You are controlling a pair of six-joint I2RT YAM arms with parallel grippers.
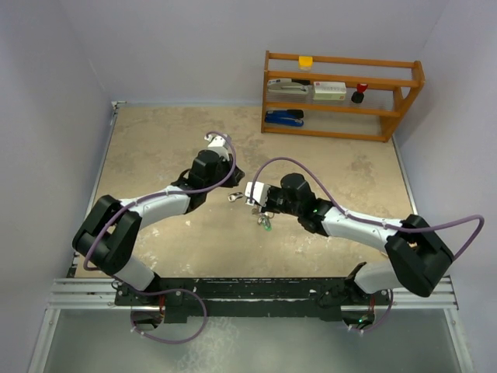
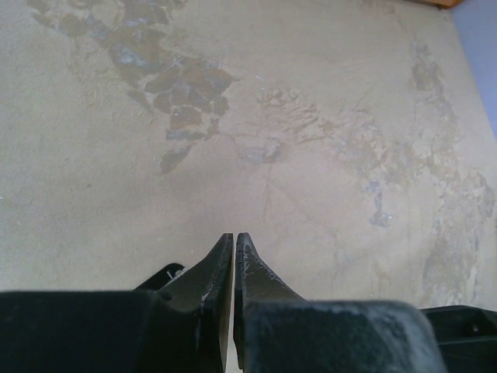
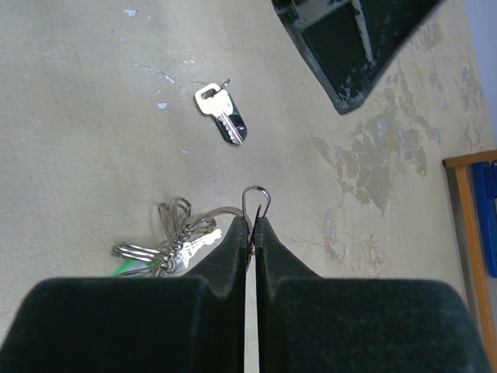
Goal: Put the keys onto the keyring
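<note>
The loose key with its black tag [image 3: 221, 113] lies flat on the table, silver key uppermost. In the top view this key [image 1: 236, 196] is just in front of my left gripper [image 1: 238, 179]. The left fingertips [image 2: 225, 252] are shut together with nothing between them; only part of the black tag [image 2: 161, 276] shows beside and beneath them. My right gripper is shut on the silver keyring [image 3: 224, 210]. From the ring hangs a bunch of several keys [image 3: 167, 252], with a green tag [image 3: 128, 268] partly hidden under them.
A wooden shelf [image 1: 342, 109] stands at the back right, holding a blue stapler [image 1: 285, 118] and a white box [image 1: 329, 91]. The two grippers are close to each other over the middle. Bare table lies at the back left.
</note>
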